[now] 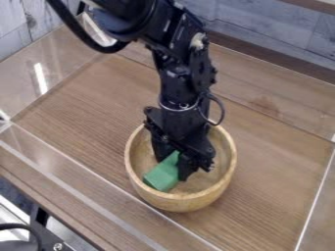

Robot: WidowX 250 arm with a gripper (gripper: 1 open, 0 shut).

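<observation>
In the camera view a wooden bowl [202,191] stands on the table, with a green oblong object [164,175] inside it. My black gripper [179,161] is down inside the bowl over the green object, covering its right end. The dark fingers look closed on that end, though their tips are hard to make out against the black body.
The wooden table [78,118] has free room left of the bowl and at the right. A pale wall [281,44] runs along the back, and dark cables lie at the lower left corner.
</observation>
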